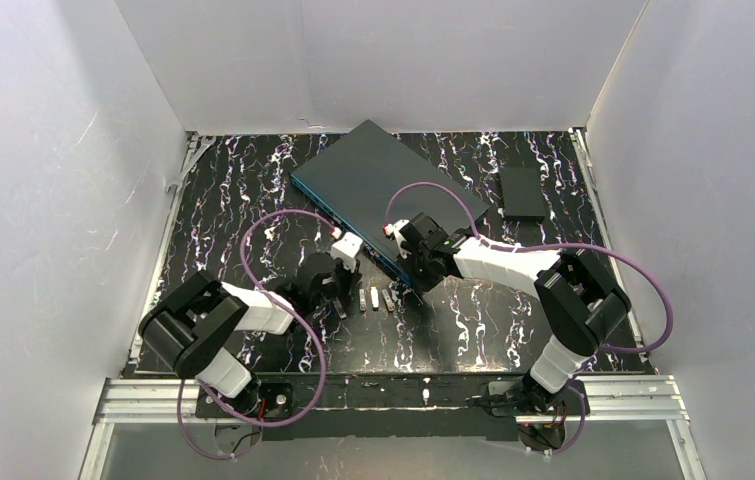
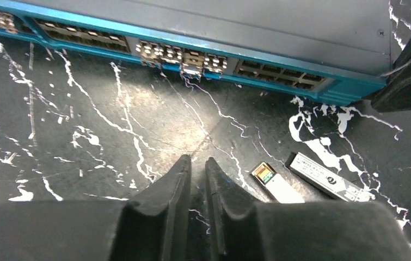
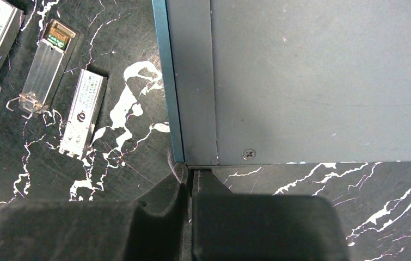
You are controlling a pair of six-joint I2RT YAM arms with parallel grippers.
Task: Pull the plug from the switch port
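Note:
The dark switch with a blue front edge lies at an angle on the table. In the left wrist view its port row holds several metal plugs; one plug sits mid-row, sticking out a little. My left gripper is slightly open in front of that row, apart from the ports, and only bare table shows in the gap between its fingertips. At the near front corner, my right gripper is shut on the switch's edge, the tips partly hidden under it.
Loose modules lie on the table before the switch, among them a silver one and a clear-bodied one. A small black box rests at the back right. Purple cables loop along both arms.

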